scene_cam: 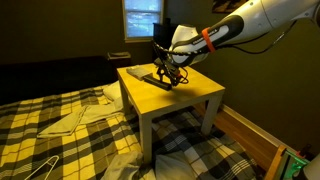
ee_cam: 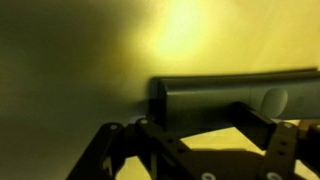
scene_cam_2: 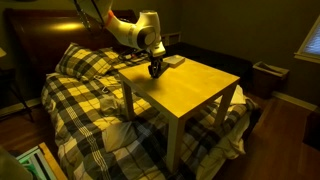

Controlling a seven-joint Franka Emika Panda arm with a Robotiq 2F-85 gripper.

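Note:
A long dark object (scene_cam: 156, 81) lies on the pale wooden table (scene_cam: 185, 95), just beside my gripper (scene_cam: 172, 78). Up close in the wrist view, the same dark object (ee_cam: 210, 103) has a straight edge and a round grey spot near its right part. My gripper's fingers (ee_cam: 258, 126) stand apart low in that view, in front of the object, which runs on past the right finger. Contact between them is not clear, as the picture is blurred. In exterior view 2 the gripper (scene_cam_2: 156, 70) is low at the table's far edge and the dark object is hard to make out.
A light item (scene_cam_2: 174, 61) rests at the table's edge near the arm. Beside the table spreads a bed with a plaid cover (scene_cam: 65, 130), with loose cloths (scene_cam: 68, 122) on it. Much of the tabletop is bare.

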